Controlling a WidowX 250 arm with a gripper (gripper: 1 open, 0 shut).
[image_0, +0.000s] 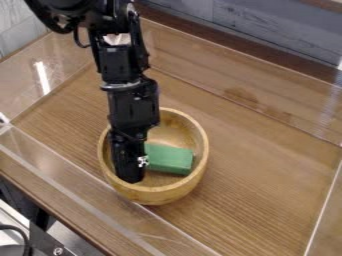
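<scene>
A round yellow-tan bowl (181, 190) sits on the wooden table, left of centre and near its front edge. A green block (171, 158) lies inside it on the right side. My black gripper (131, 168) is down in the left part of the bowl, left of the block, and shut; nothing shows between its fingers, though the tips are dark and hard to make out.
The wooden table (267, 130) is clear to the right and behind the bowl. A grey wall (254, 30) runs along the back. The table's front edge runs diagonally at lower left.
</scene>
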